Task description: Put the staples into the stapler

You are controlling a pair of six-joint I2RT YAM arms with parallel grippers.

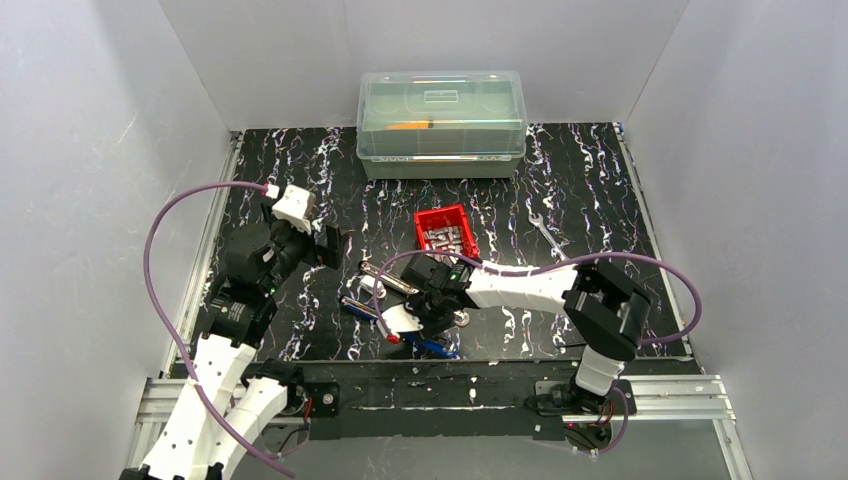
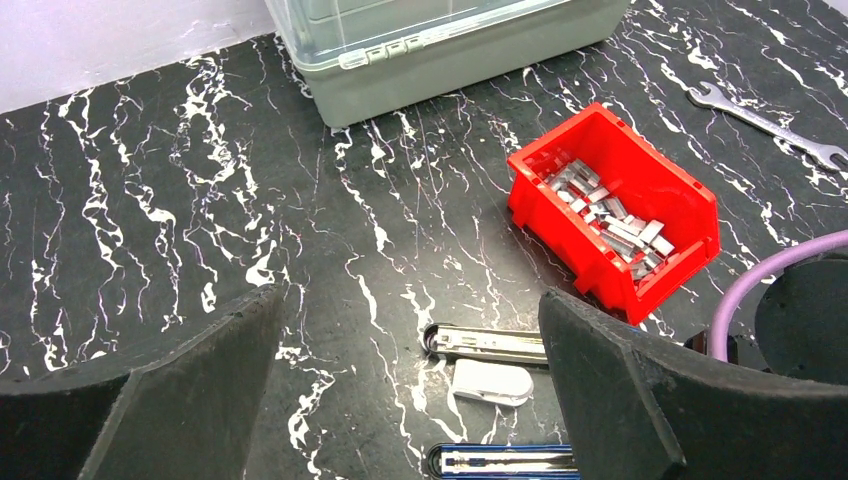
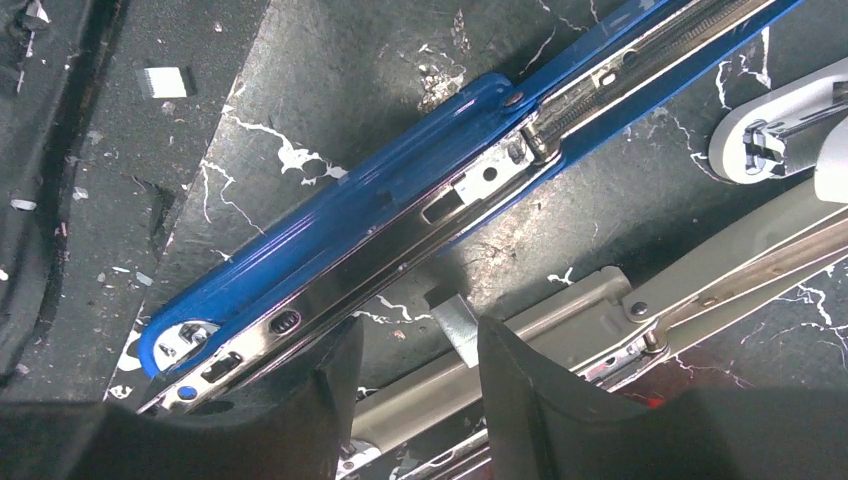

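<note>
A blue stapler (image 3: 350,205) lies opened out, its metal channel showing, in the right wrist view. Alongside it is a beige stapler (image 3: 560,320), also opened out. A short silver staple strip (image 3: 457,328) shows in the space between the two staplers, close to the tip of one finger of my right gripper. That gripper's fingers stand apart, over the staplers; no grip on the strip shows. My left gripper is open and empty, left of the staplers. A red bin (image 2: 690,210) holds many silver staple strips (image 2: 615,220).
A small white stapler (image 2: 492,382) lies between the two long ones. Behind stands a grey-green toolbox (image 1: 440,170) with a clear lid. A wrench (image 1: 546,234) lies at the right. Another small strip (image 3: 165,82) rests beyond the table's front edge. Table at the left back is clear.
</note>
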